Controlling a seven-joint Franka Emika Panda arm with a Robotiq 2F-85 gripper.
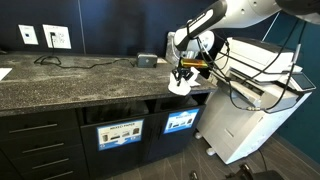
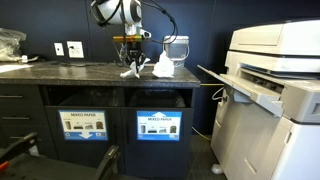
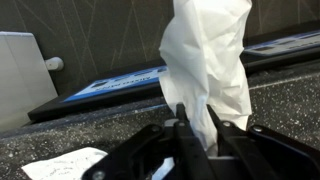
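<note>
A crumpled white paper or tissue hangs from my gripper, whose fingers are shut on it. In the wrist view it reaches past the counter's front edge, over the dark bin fronts below. From the first exterior view, the held paper shows just beneath the gripper near the counter's right end. The second exterior view has the gripper low above the countertop, with the paper below it. The fingertips are partly hidden by the paper.
Another crumpled white piece lies on the speckled countertop; a white piece also shows right of the gripper. Two bins with blue mixed-paper labels sit under the counter. A printer stands to the right.
</note>
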